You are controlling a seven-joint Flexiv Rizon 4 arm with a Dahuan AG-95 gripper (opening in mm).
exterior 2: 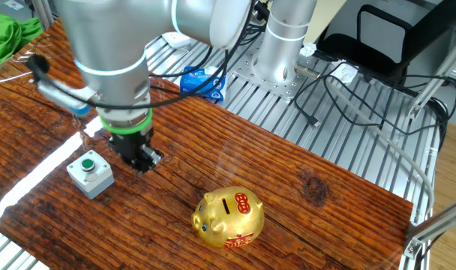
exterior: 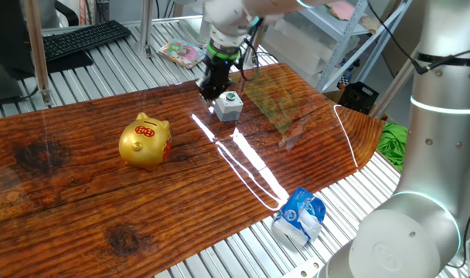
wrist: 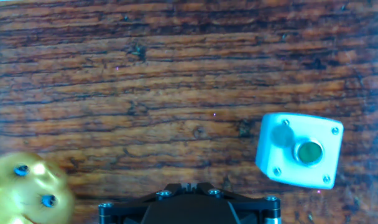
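Note:
A white box with a green push button (wrist: 309,152) stands on the wooden table, right of centre in the wrist view. My gripper shows at the bottom edge of that view, its black fingers drawn together and nothing visible between them. In exterior view 2 the gripper (exterior 2: 147,160) hangs above the table, between the button box (exterior 2: 90,174) and a gold piggy bank (exterior 2: 229,217). From exterior view 1, the gripper (exterior: 208,96) appears just left of the button box (exterior: 228,106), apart from the piggy bank (exterior: 145,142).
A blue tissue pack (exterior: 300,216) lies at the table's near edge beside the arm's base. A white cable loops over the wooden tabletop (exterior: 73,201). Bare wood surrounds the piggy bank. A keyboard (exterior: 84,38) and a colourful packet (exterior: 182,53) lie beyond the far edge.

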